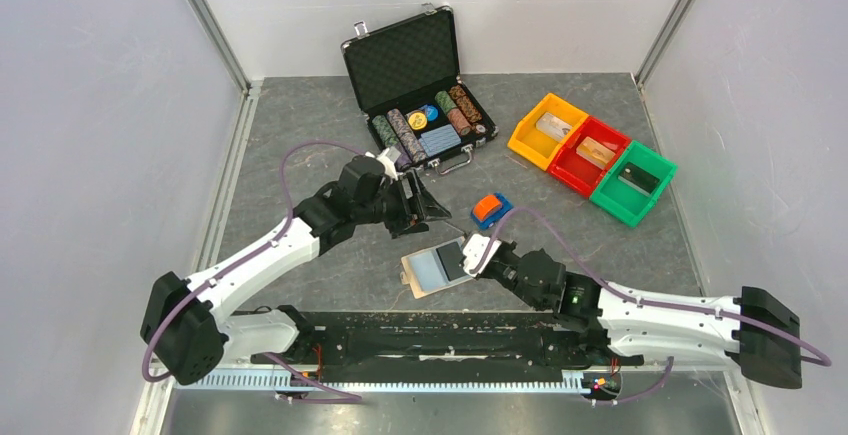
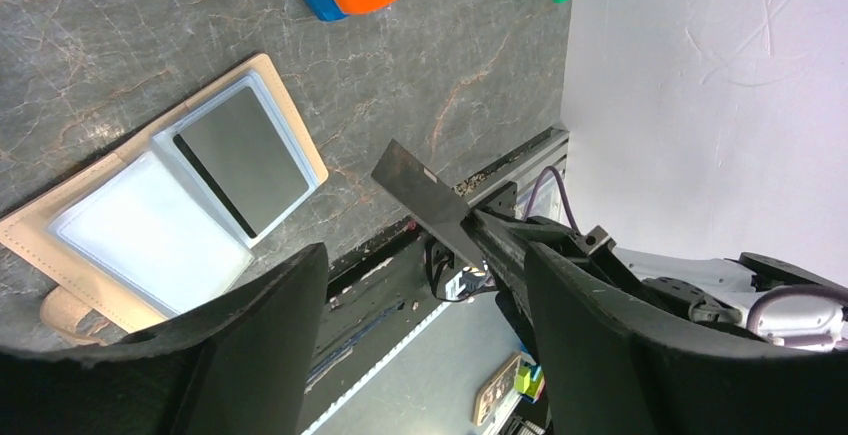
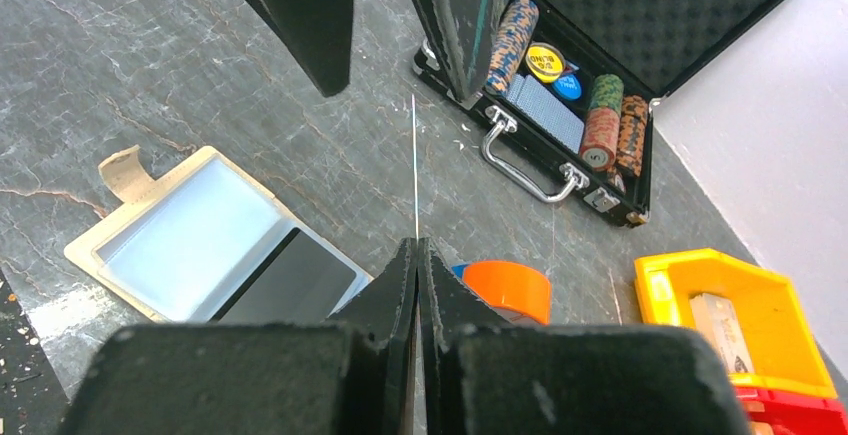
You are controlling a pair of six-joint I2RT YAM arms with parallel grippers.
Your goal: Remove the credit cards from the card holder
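Observation:
A thin dark card [image 2: 428, 201] is pinched by its end in my right gripper, which is shut on it. In the right wrist view the card [image 3: 415, 167] stands edge-on as a pale line. My left gripper is open, its fingers [image 2: 292, 300] spread apart with the card's free end just beyond them. The tan card holder [image 2: 287, 101] lies opened flat on the table, below both grippers. One of its clear sleeves [image 3: 190, 240] shows no dark card; a dark card [image 2: 245, 160] lies in the other.
An orange and blue object [image 1: 488, 209] sits behind the holder. The open chip case [image 1: 404, 55] stands at the back. Yellow [image 1: 531, 145], red [image 1: 568, 170] and green [image 1: 617, 207] bins are at the right. Free grey table lies at the left.

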